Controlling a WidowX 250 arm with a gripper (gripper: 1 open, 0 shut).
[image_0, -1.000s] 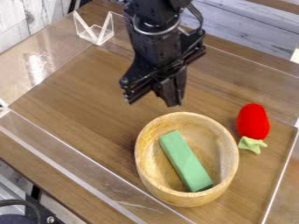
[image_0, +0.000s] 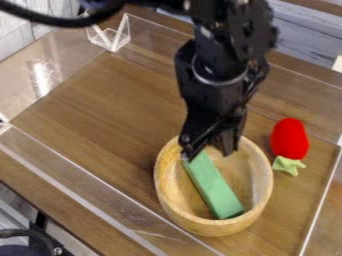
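A wooden bowl (image_0: 250, 220) sits at the lower right of the tray, with a green block (image_0: 215, 188) lying diagonally inside it. My black gripper (image_0: 210, 147) is down over the bowl's back part, shut at the upper end of the green block, its fingertips partly hiding that end.
A red rounded object (image_0: 290, 138) with a pale green piece (image_0: 287, 164) lies right of the bowl. The left of the wooden surface (image_0: 94, 120) is clear. Clear plastic edging runs along the sides.
The gripper has come down from above and behind the bowl to the block's upper end. The bowl and block look unmoved.
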